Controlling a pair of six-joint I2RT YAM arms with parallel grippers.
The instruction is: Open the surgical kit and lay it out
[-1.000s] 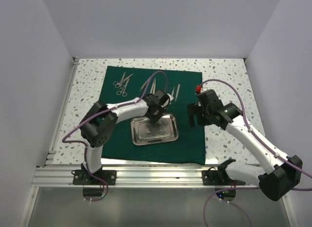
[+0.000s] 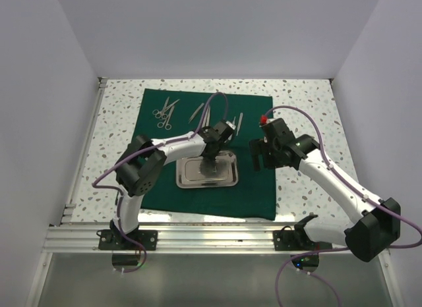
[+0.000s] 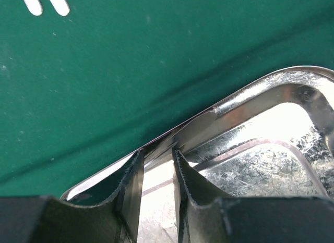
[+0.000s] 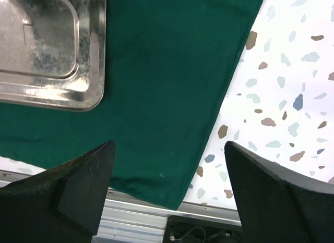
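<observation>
The silver tray (image 2: 188,184) lies on the green cloth (image 2: 257,198). My left gripper (image 2: 211,161) is down at its far rim. In the left wrist view a gap shows between the left gripper's (image 3: 158,152) fingertips, which stand at the wall of the tray (image 3: 292,79). A shiny strip with a rounded end (image 3: 207,118) runs along that wall toward the fingers; whether it is an instrument or a reflection, I cannot tell. My right gripper (image 2: 262,155) hovers open right of the tray, and the right wrist view shows nothing between its fingers.
Scissors (image 2: 163,114) and several slim instruments, among them tweezers (image 2: 207,116) and a straight one (image 2: 240,124), lie across the cloth's far part. The cloth's near strip is bare. Speckled tabletop (image 2: 306,103) surrounds it, with a metal rail (image 2: 214,232) in front.
The tray has shifted slightly left and turned straighter, and the cloth's near right corner has moved a little. My left gripper is slightly lower in view. My right gripper has drifted slightly left.
</observation>
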